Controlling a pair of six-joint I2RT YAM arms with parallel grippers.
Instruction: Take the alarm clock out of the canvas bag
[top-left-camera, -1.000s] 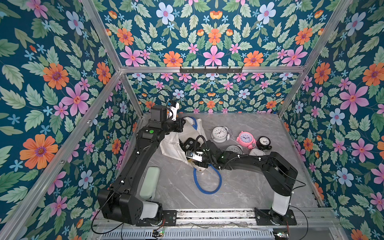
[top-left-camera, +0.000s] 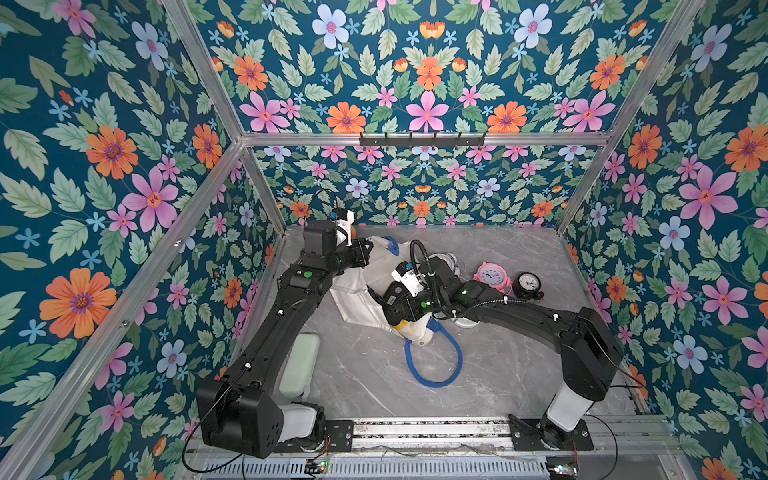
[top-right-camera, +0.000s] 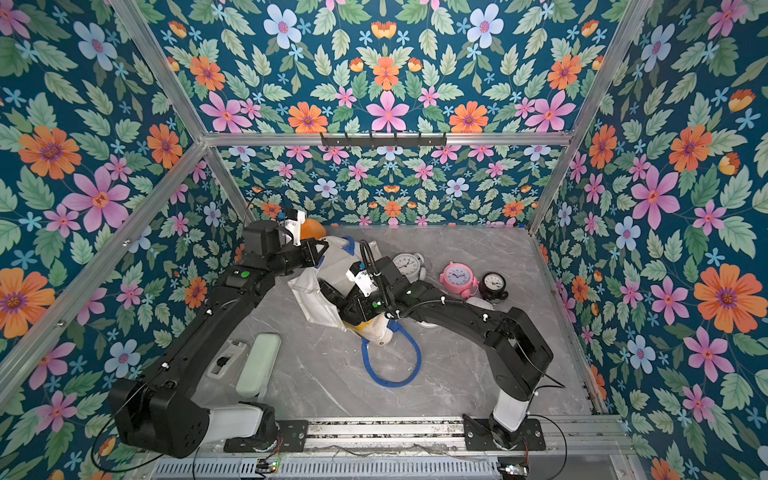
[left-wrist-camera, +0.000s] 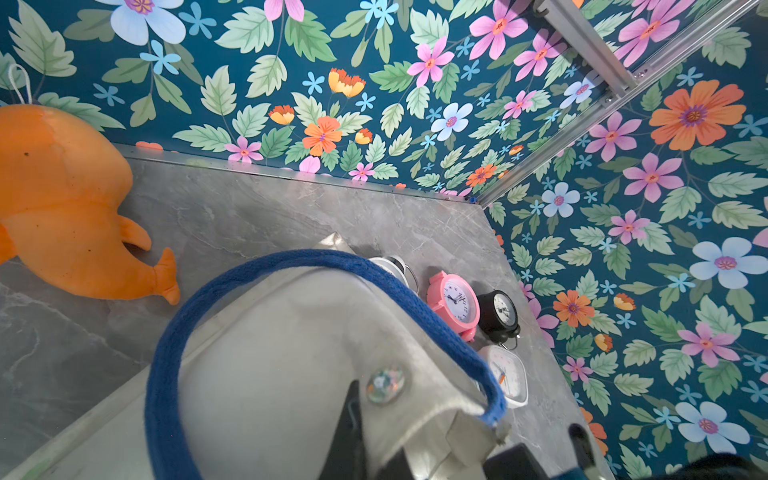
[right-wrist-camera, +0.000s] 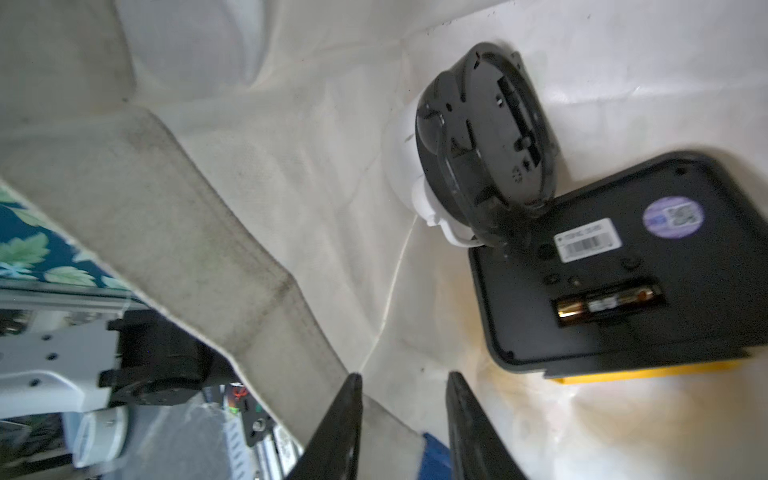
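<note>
The off-white canvas bag (top-left-camera: 356, 304) lies with its mouth open and blue handles spread. In the left wrist view, my left gripper is shut with the bag's cloth edge pinched between its fingers. My right gripper is at the mouth, open and empty. Inside the bag, the right wrist view shows a round alarm clock (right-wrist-camera: 488, 144) with a black back and white side. Beside it lies a rectangular black-backed clock (right-wrist-camera: 616, 256) with a battery and a yellow edge. Both are beyond my right fingertips, apart from them.
Outside the bag to the right stand white clocks (top-right-camera: 408, 265), a pink clock (top-right-camera: 457, 277) and a black clock (top-right-camera: 493, 285). An orange plush toy (left-wrist-camera: 64, 200) lies behind the bag's left side. A pale green case (top-right-camera: 258, 364) lies front left. The front middle is mostly clear.
My right arm has swung up and back over the bag's mouth, now covering part of the white clocks. The left arm has shifted slightly, and the bag's near handle has moved right.
</note>
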